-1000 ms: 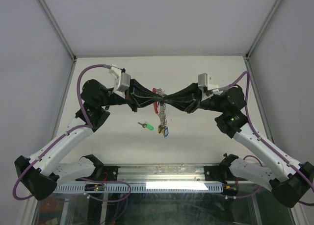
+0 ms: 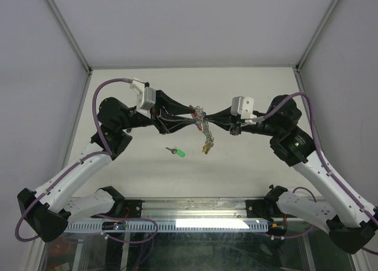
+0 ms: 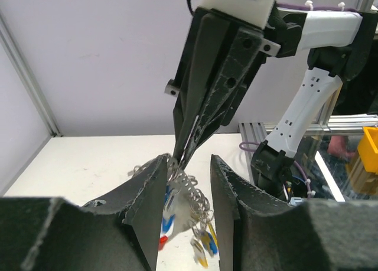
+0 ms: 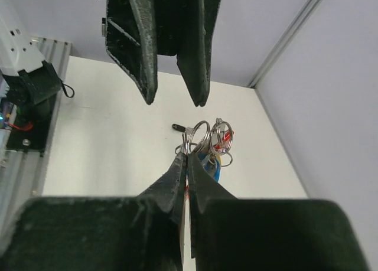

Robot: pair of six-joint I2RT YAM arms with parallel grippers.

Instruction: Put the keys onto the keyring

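Observation:
The bunch of rings and keys hangs at the tips of my right gripper, which is shut on the ring; red, blue and yellow key heads show below the rings in both wrist views. My left gripper stands part open just left of the bunch, its two tips apart and nothing clearly between them; in the right wrist view they sit above the rings. A loose key with a green head lies on the white table below.
The white table is otherwise mostly clear, with walls at the back and sides and a metal rail along the front edge. A yellow bin shows at the far right of the left wrist view.
The left gripper has opened. The right gripper has drawn slightly right, and the hanging bunch has shifted right with it.

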